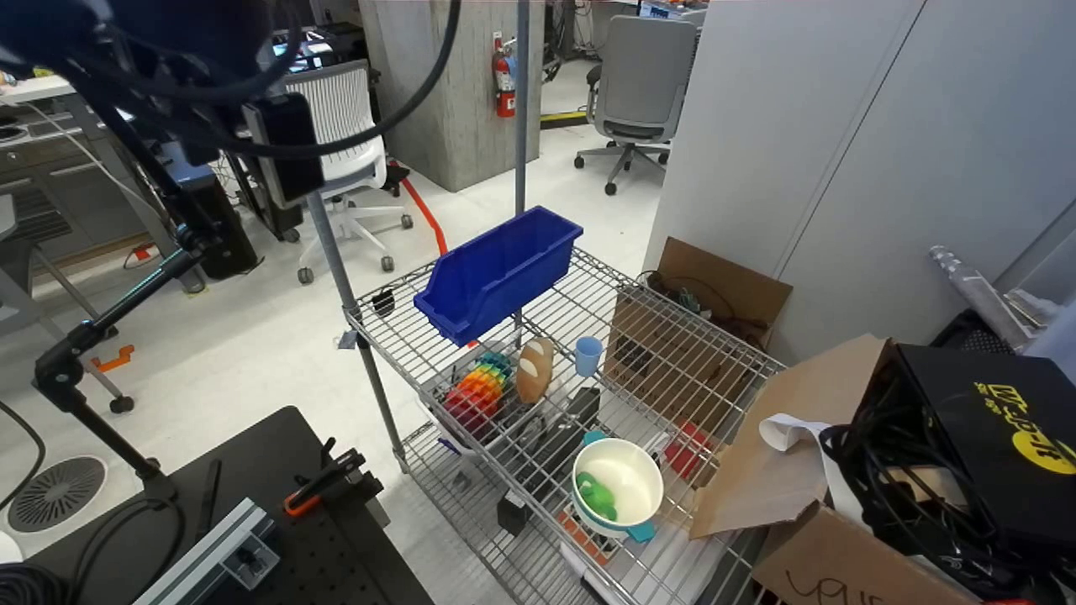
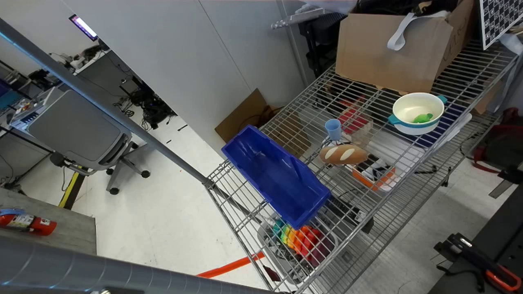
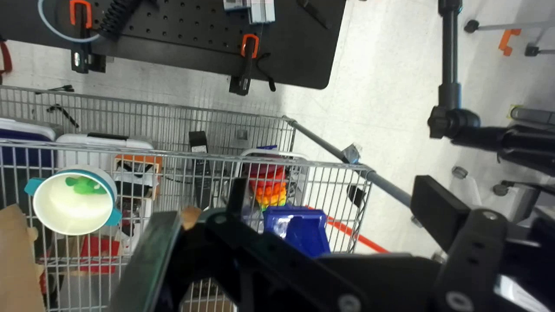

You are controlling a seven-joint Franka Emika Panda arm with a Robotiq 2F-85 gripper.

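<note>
My gripper stands open in the wrist view, its two fingers (image 3: pixel 440 209) wide apart and nothing visible between them. A deep blue bin (image 1: pixel 501 274) sits at the corner of the wire shelf; only its end shows past my gripper. A white pot with teal handles (image 1: pixel 633 486) stands farther along the shelf, with a green toy (image 1: pixel 596 496) inside. Between pot and bin are a brown toy bread loaf (image 2: pixel 344 154) and a light blue cup (image 2: pixel 333 129). In exterior view 1 the arm, partly cut off, hangs high at the upper left, clear of the shelf.
Cardboard boxes (image 2: pixel 387 51) with cables stand at the shelf's far end. Metal posts (image 1: pixel 521 111) rise at the bin end. Below the wires lie rainbow-coloured items (image 1: pixel 478 395) in a container. A black table (image 1: pixel 292 504) with clamps borders the rack across a gap.
</note>
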